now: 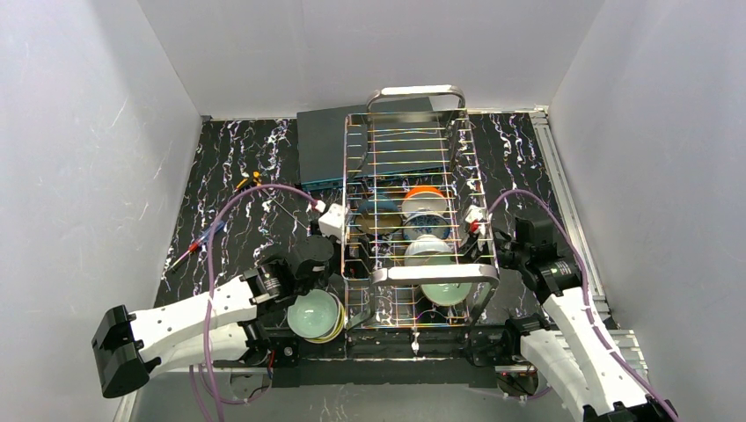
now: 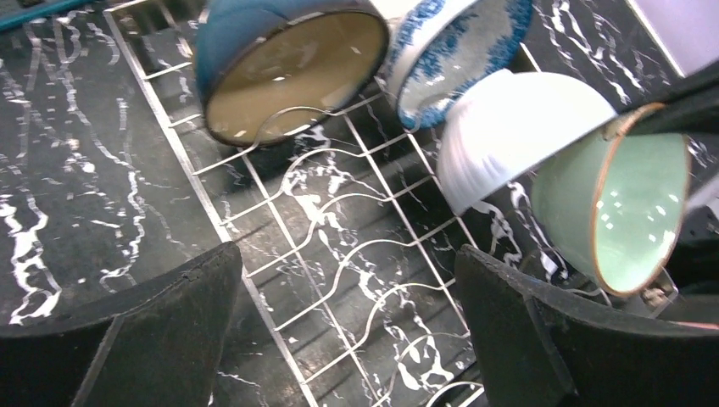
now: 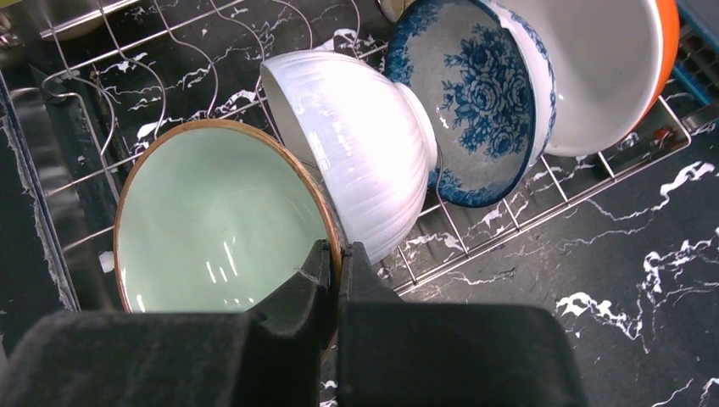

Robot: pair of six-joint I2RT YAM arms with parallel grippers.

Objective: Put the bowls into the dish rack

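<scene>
A wire dish rack (image 1: 413, 132) holds several bowls: orange-rimmed (image 3: 606, 68), blue floral (image 3: 475, 102), teal (image 2: 284, 34), white ribbed (image 3: 356, 153). A mint bowl (image 3: 212, 220) stands tilted at the rack's front, my right gripper shut on its rim. My left gripper hangs open over empty wire slots on the rack's left side, nothing between its fingers. A stack of bowls (image 1: 312, 314) sits just outside the rack at front left.
A dark flat box (image 1: 318, 149) lies under the rack's back half. Tools (image 1: 198, 242) lie at the left of the marble surface. Grey walls enclose both sides and the back.
</scene>
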